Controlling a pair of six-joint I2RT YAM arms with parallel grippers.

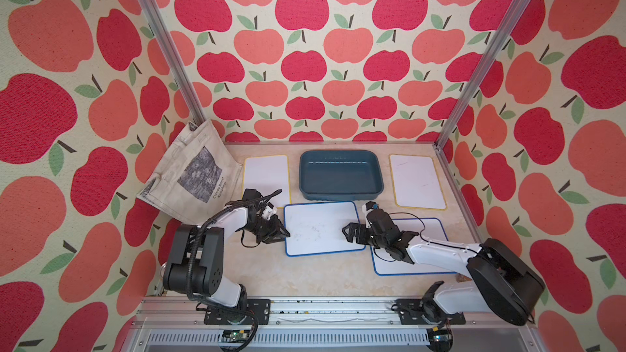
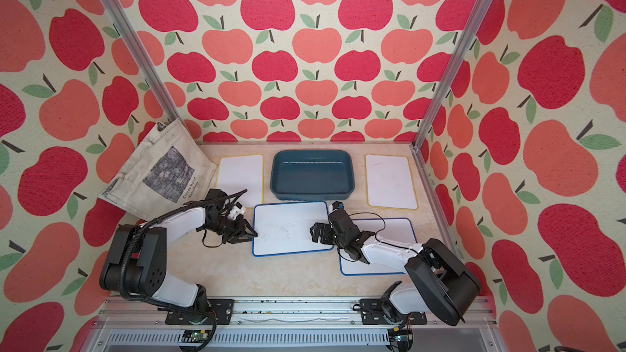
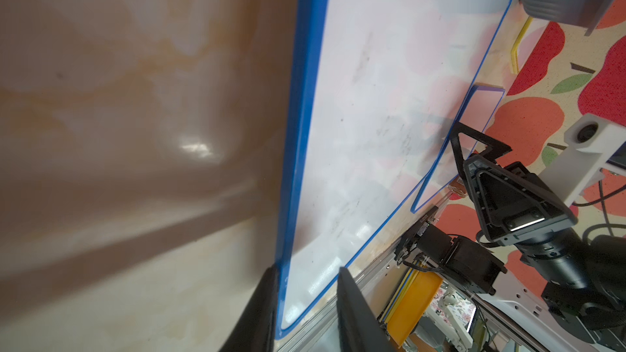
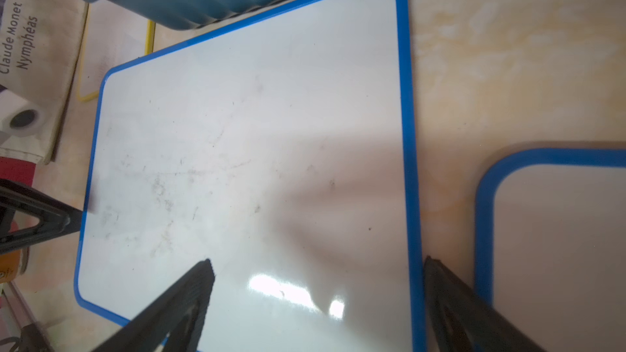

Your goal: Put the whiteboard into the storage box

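Note:
A blue-edged whiteboard (image 1: 322,227) lies slightly turned at the front middle of the table, just before the dark blue storage box (image 1: 341,176). At its left edge is my left gripper, part open; the blue edge (image 3: 296,156) runs down near one finger, and white board shows between the fingertips. My right gripper is spread wide over the board's right end. The right-hand finger (image 4: 450,286) stands close by the blue right edge (image 4: 409,156), while the other reaches over the white surface. Contact cannot be told. The box looks empty.
Another blue-edged board (image 1: 417,264) lies under the right arm, near the middle board. Yellow-edged boards lie back left (image 1: 266,172) and back right (image 1: 417,181). A canvas bag (image 1: 195,172) leans at the left wall. Table in front of the middle board is clear.

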